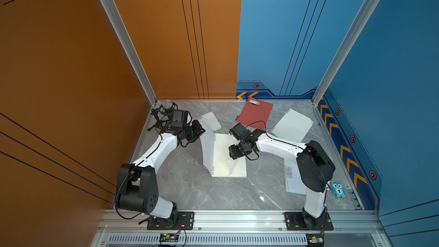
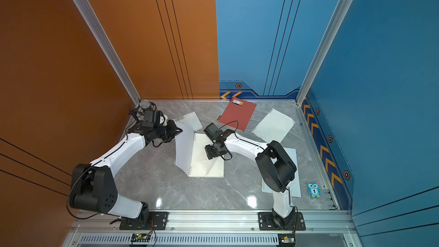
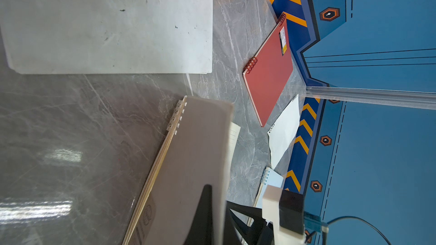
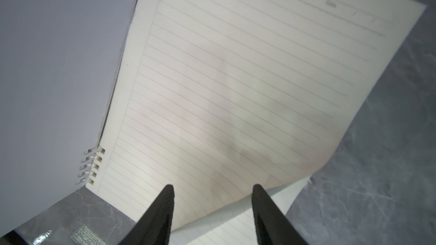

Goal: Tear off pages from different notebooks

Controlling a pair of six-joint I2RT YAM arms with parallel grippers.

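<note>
A spiral notebook lies open mid-table, its lined page (image 1: 221,155) facing up. Its pale cover (image 1: 207,151) stands raised on the left, and my left gripper is shut on that thin cover's edge. Over the lined page, in the right wrist view, my right gripper stands open. Between its fingers runs the curled edge of the top sheet (image 4: 227,109), lifted off another lined sheet (image 4: 247,229) beneath. Wire rings (image 4: 90,165) show along the sheet's left side; whether the sheet is still bound along the whole spine is hard to tell.
A red notebook (image 1: 256,113) lies at the back, with a loose white sheet (image 1: 292,125) right of it. A pale notebook (image 1: 295,178) sits at right under the right arm, near a blue owl figure (image 1: 338,189). Another pale notebook (image 1: 209,121) is behind the left gripper.
</note>
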